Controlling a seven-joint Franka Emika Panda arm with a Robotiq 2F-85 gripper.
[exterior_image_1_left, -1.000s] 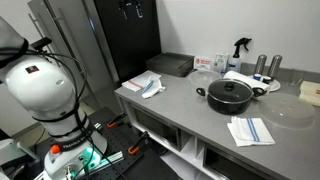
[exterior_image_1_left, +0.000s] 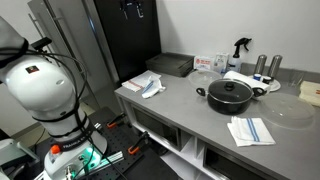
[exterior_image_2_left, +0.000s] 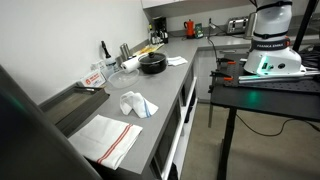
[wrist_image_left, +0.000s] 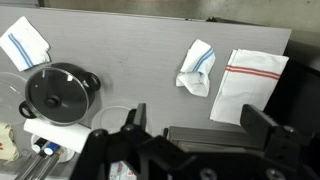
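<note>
My gripper hangs high above the counter, its two dark fingers wide apart and nothing between them. In exterior view 1 its tips (exterior_image_1_left: 132, 10) show at the top edge. Below it in the wrist view lies a crumpled white cloth (wrist_image_left: 197, 68) with a blue stripe. Beside that cloth, a flat white towel (wrist_image_left: 246, 90) with red stripes is spread out. A folded blue-striped towel (exterior_image_1_left: 250, 131) rests near the counter's front edge. A black lidded pot (exterior_image_1_left: 230, 96) stands behind this folded towel.
A dark grey tray (exterior_image_1_left: 171, 65) sits at the back of the counter. Clear lids (exterior_image_1_left: 288, 110), a spray bottle (exterior_image_1_left: 240, 50) and metal canisters (exterior_image_1_left: 274, 66) crowd the back right. The middle of the grey counter (exterior_image_1_left: 188, 112) is bare.
</note>
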